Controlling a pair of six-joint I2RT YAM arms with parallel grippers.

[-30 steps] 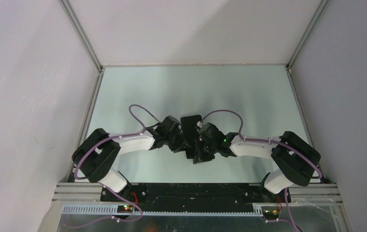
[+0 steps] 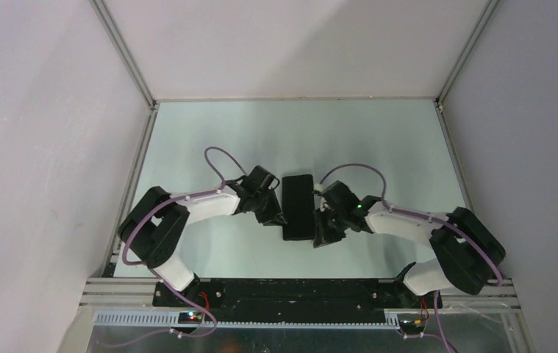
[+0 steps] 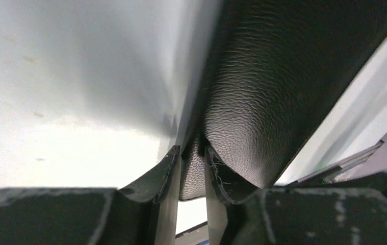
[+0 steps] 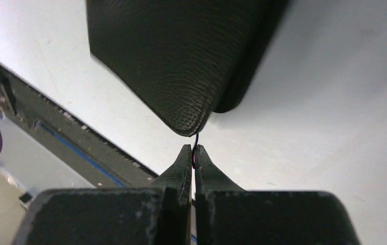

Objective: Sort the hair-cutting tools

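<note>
A black leather-look case [image 2: 298, 207] lies near the middle of the table, its long sides running away from the robot. At its near left edge is my left gripper [image 2: 283, 222], its fingers closed on a fold of the case [image 3: 242, 117] in the left wrist view. My right gripper [image 2: 318, 243] is by the near right corner. In the right wrist view its fingertips are shut on a thin dark pull cord [image 4: 196, 140] that runs up to the corner of the case [image 4: 181, 87]. That view is blurred, and the zip slider is hard to make out. No hair cutting tools are visible.
The pale table [image 2: 209, 129] is bare behind and on both sides of the case. A dark rail [image 2: 298, 298] borders the front edge, and walls [image 2: 533, 147] stand at the sides. The two grippers are close together.
The right gripper has shifted rightward from along the case's near edge to its near right corner, cord still held. The case has straightened from a slant. The left gripper moved little.
</note>
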